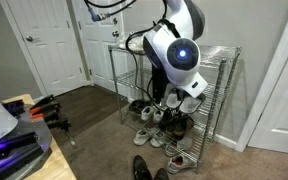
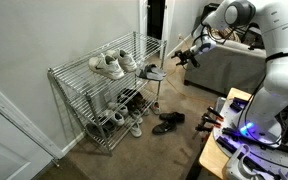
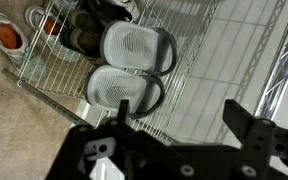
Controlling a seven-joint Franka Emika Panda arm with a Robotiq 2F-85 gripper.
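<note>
Two pale grey slip-on shoes [image 3: 112, 88] with dark straps rest side by side on wire shelving in the wrist view. The lower frame there holds my gripper, its dark fingers spread wide and the gap between them empty. In exterior view 1 the white arm [image 1: 177, 45] hangs before the upper part of the shoe rack [image 1: 222, 78]; its body hides much of the gripper area. Grey shoes [image 1: 190, 104] show just below it.
White shoes [image 2: 106, 66] occupy the rack's top shelf in exterior view 2. Dark shoes [image 2: 168, 123] stand on the floor in front. Bare carpet [image 1: 96, 130] stretches left of the rack. Wire posts and shelf edges surround the grey shoes.
</note>
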